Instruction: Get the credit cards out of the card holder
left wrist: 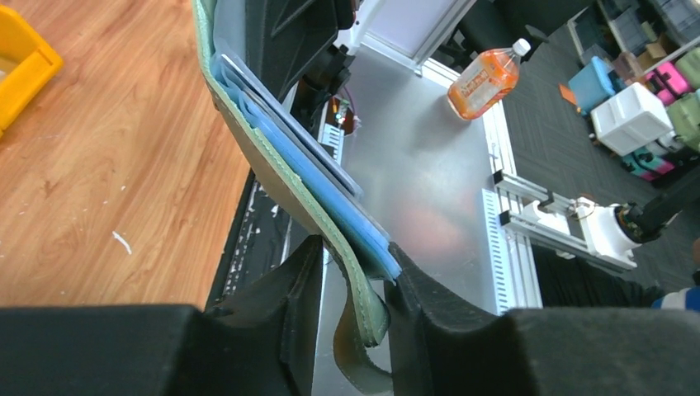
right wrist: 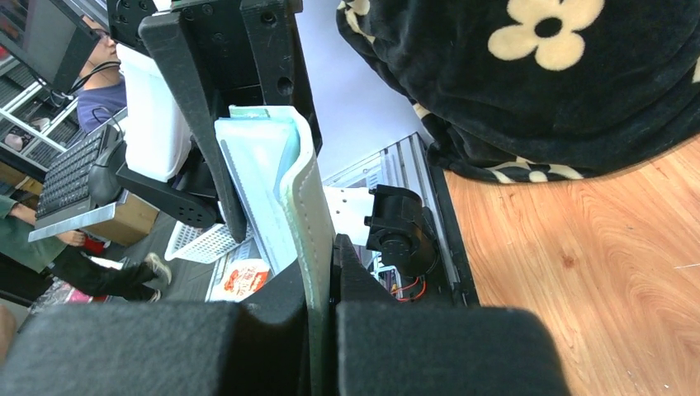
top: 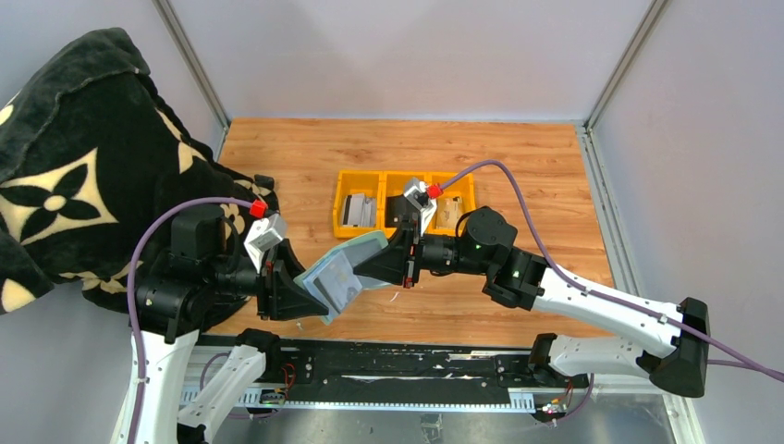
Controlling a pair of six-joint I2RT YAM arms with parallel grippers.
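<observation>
Above the table's front part hangs a light green card holder [top: 368,245] with clear bluish sleeves [top: 335,279] inside. My right gripper is shut on one side of it, and the holder stands between its fingers in the right wrist view. At the opposite end is my left gripper, part open, its fingers on either side of the holder's free end. The blue sleeve edges [left wrist: 330,186] reach down to the left fingertips, close to one finger. Whether a card sits in the sleeves is hard to tell.
A yellow tray [top: 381,205] with compartments stands at the back middle; grey-white cards [top: 358,210] lie in its left compartment. A black patterned blanket [top: 83,166] crowds the left side. Bare wood [top: 527,194] spreads on the right.
</observation>
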